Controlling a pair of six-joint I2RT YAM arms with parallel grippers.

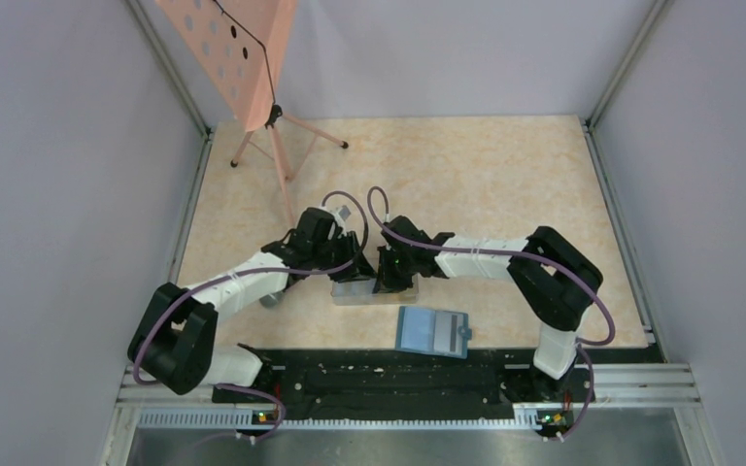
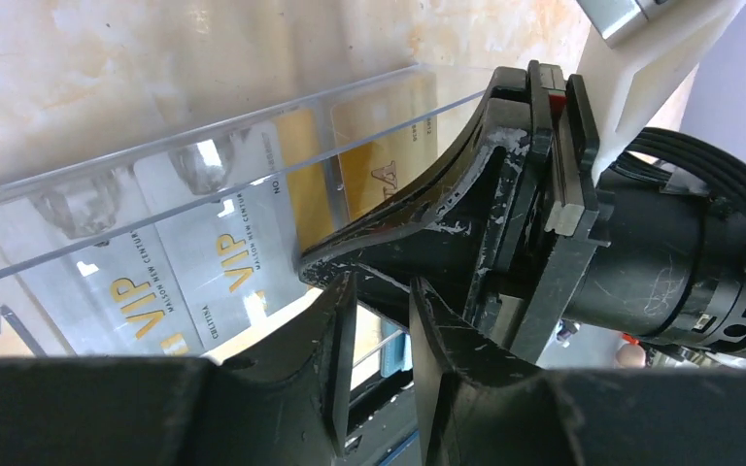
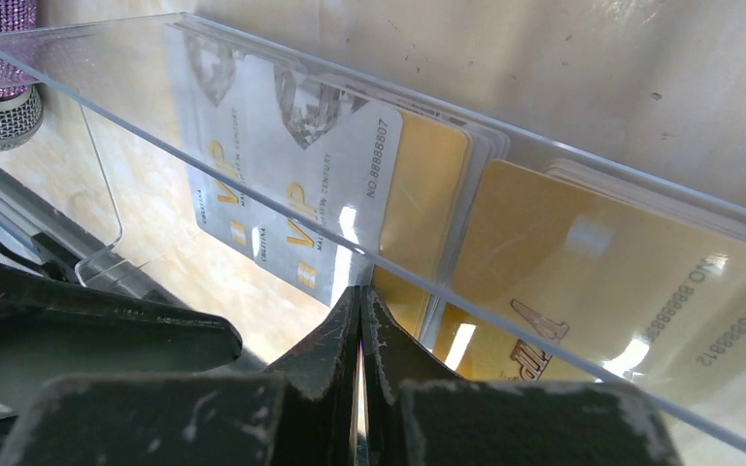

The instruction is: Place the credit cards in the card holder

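Note:
Silver VIP cards (image 2: 219,248) and gold VIP cards (image 2: 389,160) stand in a clear long holder (image 1: 350,299) near the table's middle. A flat blue case (image 1: 416,330) lies open in front of it. At the clear holder, my left gripper is partly open, its fingers (image 2: 330,340) apart with no card between them. My right gripper is shut, its tips at the border between silver and gold cards. Nothing shows between its fingers. Both grippers partly cover the holder from above.
A purple microphone (image 3: 5,97) lies left of the clear holder, partly under the left arm. The pink stand (image 1: 277,146) rises at the back left. Table space at the back and right is free. My two grippers are very close together.

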